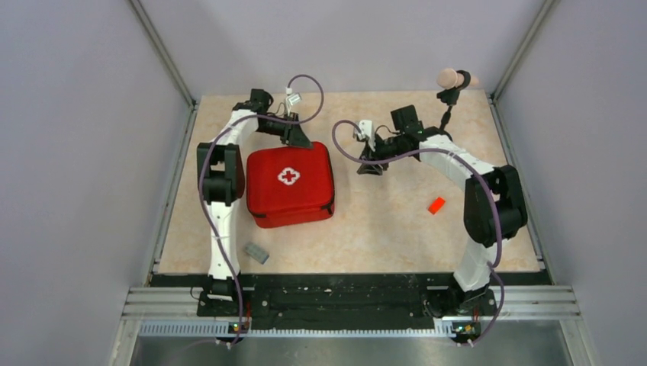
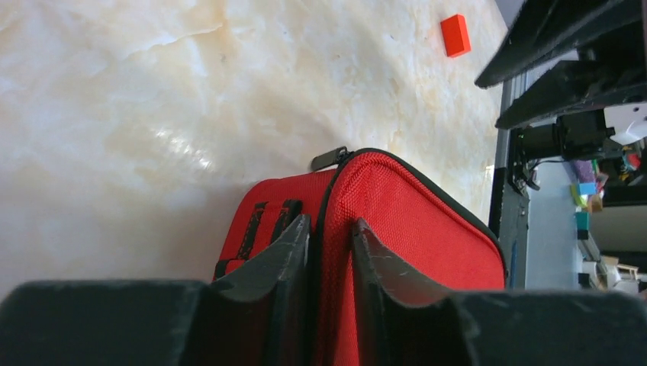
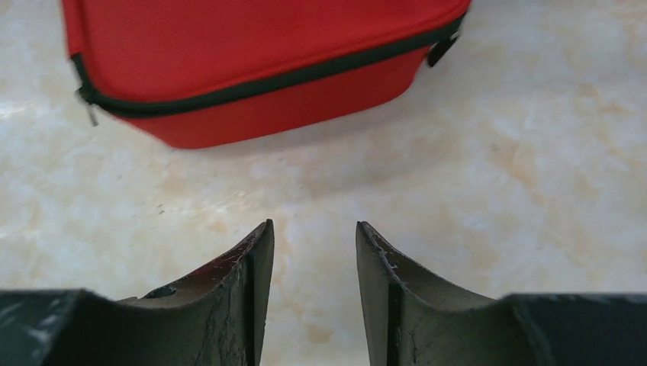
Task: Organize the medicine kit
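The red medicine bag (image 1: 290, 191), with a white cross emblem on its closed lid, lies left of the table's middle. At its far right corner is my left gripper (image 1: 304, 143). In the left wrist view, the fingers stand on either side of the bag's corner (image 2: 336, 229), red fabric and black zip edging between them; how firmly they press does not show. My right gripper (image 1: 371, 170) hovers over bare table to the right of the bag. Its fingers (image 3: 261, 267) are apart and empty in the right wrist view, the bag's zipped side ahead of them.
A small orange-red block (image 1: 436, 205) lies on the right half of the table. Near the left arm's base is a grey block (image 1: 256, 253). A stand with a round pale top (image 1: 450, 78) rises at the far right. The middle front of the table is clear.
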